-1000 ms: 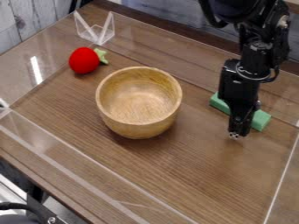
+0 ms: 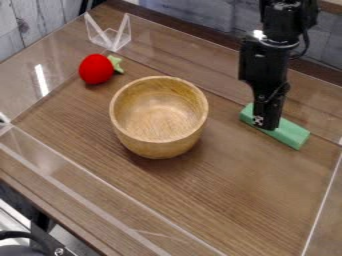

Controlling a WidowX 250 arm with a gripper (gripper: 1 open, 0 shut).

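A black gripper (image 2: 259, 112) comes down from the top right over a mint-green bar (image 2: 281, 130), which lies slanted on the wooden table. Its fingertips are just above or at the bar's upper left part; whether they touch it, and how far apart they stand, is unclear.
A large tan wooden bowl (image 2: 158, 110) sits left of the gripper. A red tomato-like object (image 2: 96, 69) with something green beside it lies at the upper left. The front of the table (image 2: 201, 210) is clear.
The gripper has risen and moved back, toward the top of the view. The green bar still lies at the same place in the view and shows more of its middle and lower right part.
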